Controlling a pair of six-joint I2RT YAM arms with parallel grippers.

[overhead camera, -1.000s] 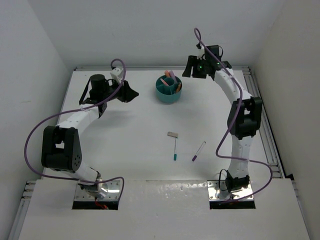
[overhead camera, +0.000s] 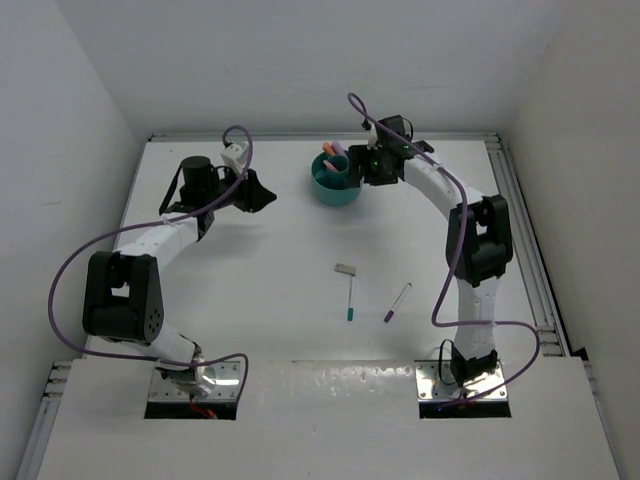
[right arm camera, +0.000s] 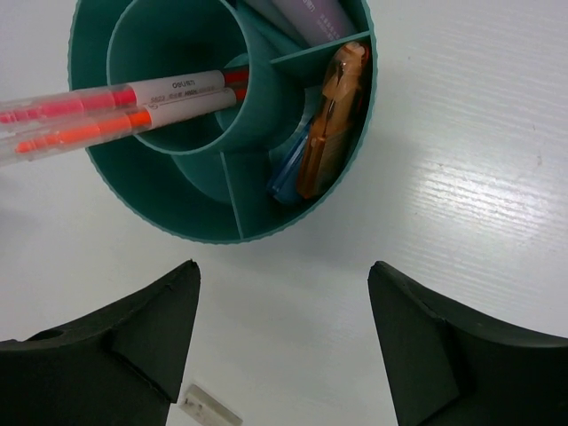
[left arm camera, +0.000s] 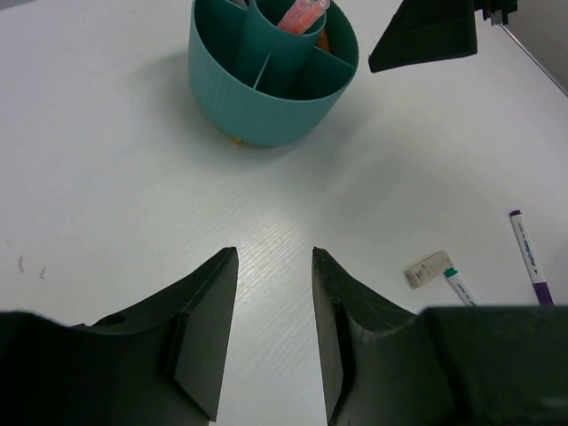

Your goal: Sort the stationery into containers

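Note:
A teal divided holder (overhead camera: 333, 192) stands at the upper middle, holding pink and orange highlighters (right arm camera: 177, 91), orange and blue items and lilac ones. My right gripper is open beside its right side, nothing between its fingers. My left gripper is open over bare table at the left. Lying on the table are an eraser-like pale block (overhead camera: 345, 269), a teal-capped marker (overhead camera: 350, 313) and a purple-capped marker (overhead camera: 398, 300).
The white table (overhead camera: 270, 280) is clear across the left. Walls and metal rails border its back and sides.
My right gripper has come down and leftward from behind and right of the holder to beside it. The left arm has moved very slightly. The loose stationery is unchanged.

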